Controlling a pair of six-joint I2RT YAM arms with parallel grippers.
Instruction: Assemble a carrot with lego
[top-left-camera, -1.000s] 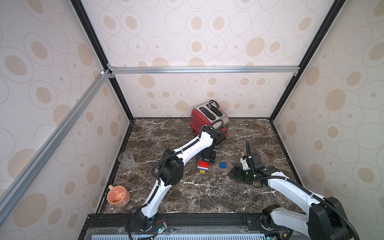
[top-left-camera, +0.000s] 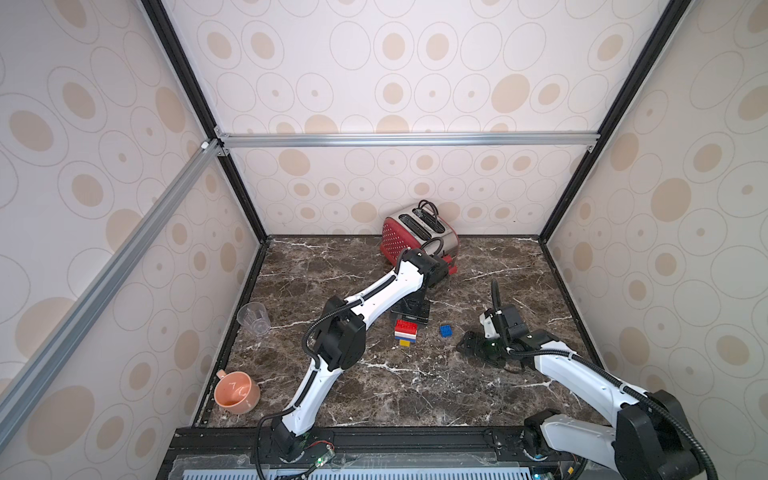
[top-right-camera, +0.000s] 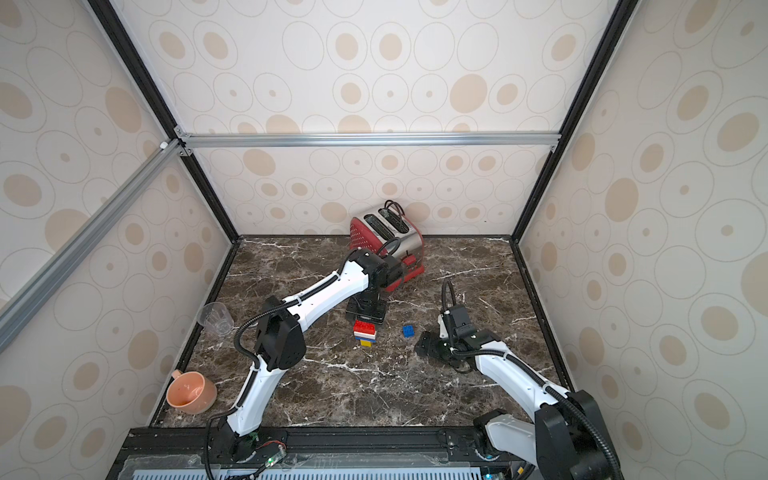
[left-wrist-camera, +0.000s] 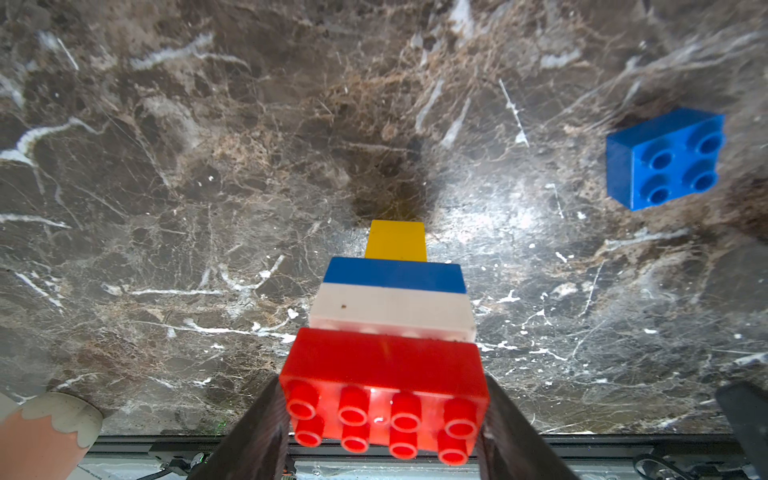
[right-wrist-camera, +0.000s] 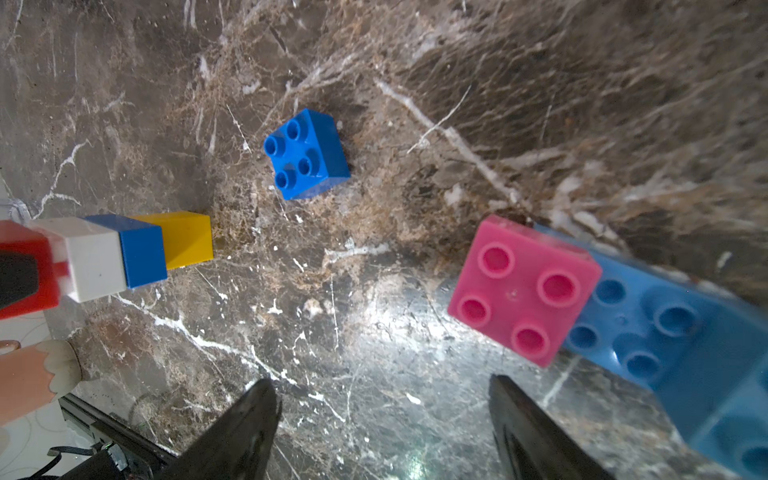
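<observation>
In the left wrist view my left gripper is shut on the red brick (left-wrist-camera: 384, 360), the wide top layer of a stack. Below it come a white brick (left-wrist-camera: 392, 310), a blue layer (left-wrist-camera: 393, 274) and a narrow yellow brick (left-wrist-camera: 397, 240). Whether the yellow end touches the table is hard to tell. A loose blue brick (right-wrist-camera: 300, 156) lies studs up between the arms. My right gripper is open and empty; off to its right, a pink brick (right-wrist-camera: 524, 292) is joined with light blue bricks (right-wrist-camera: 640, 328), partly cut off by the frame.
Behind the left arm stands a red and silver toaster (top-left-camera: 420, 228). A clear cup (top-left-camera: 254, 318) and a peach mug (top-left-camera: 237, 392) are along the left edge. Free tabletop (top-left-camera: 416, 392) stretches in front of the stack.
My left gripper and the stack have shifted very slightly left. The right arm is almost still, and the loose blue brick has not moved.
</observation>
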